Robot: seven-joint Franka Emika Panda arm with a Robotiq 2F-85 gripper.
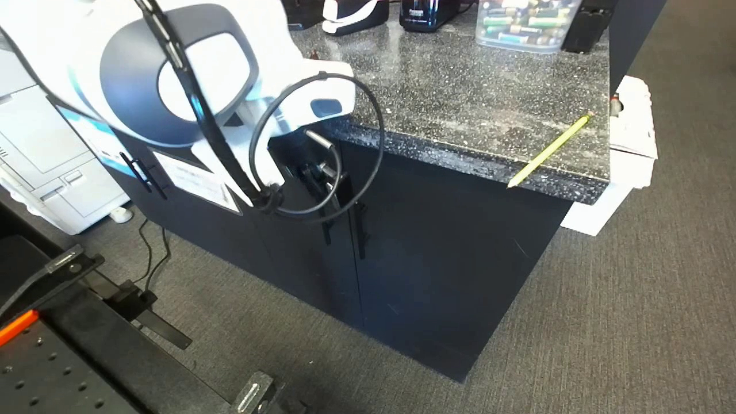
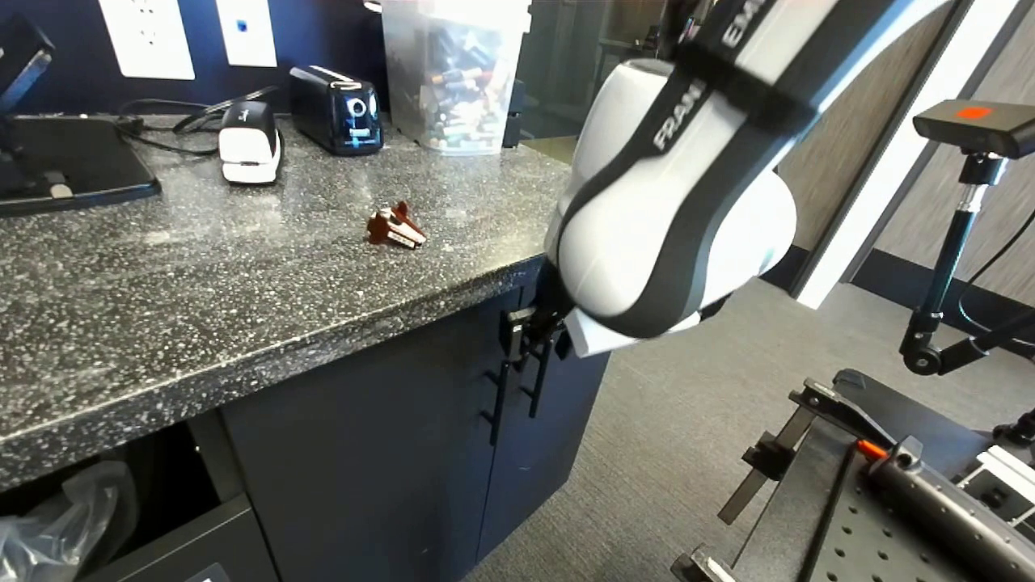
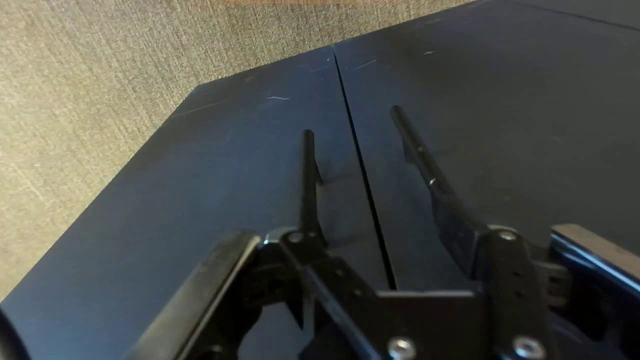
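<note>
Two black bar handles stand upright side by side on dark cabinet doors (image 1: pixel 441 276). The end door's handle (image 3: pixel 309 174) is on the left in the wrist view, and the neighbouring door's handle (image 3: pixel 420 150) on the right, with the door seam between. My gripper (image 2: pixel 534 330) is at the upper ends of these handles, below the counter edge. In the wrist view its fingers (image 3: pixel 201 300) are spread apart, and the near ends of both handles run behind the gripper's linkages. Whether a finger touches a handle cannot be told. Nothing is visibly clamped.
The speckled counter (image 2: pixel 291 291) overhangs the doors. On it are a staple remover (image 2: pixel 394 226), a stapler (image 2: pixel 249 144), a pencil sharpener (image 2: pixel 336 110) and a battery bin (image 2: pixel 456 78). A yellow pencil (image 1: pixel 549 150) juts past the counter edge. Carpet (image 1: pixel 593 331) in front is clear.
</note>
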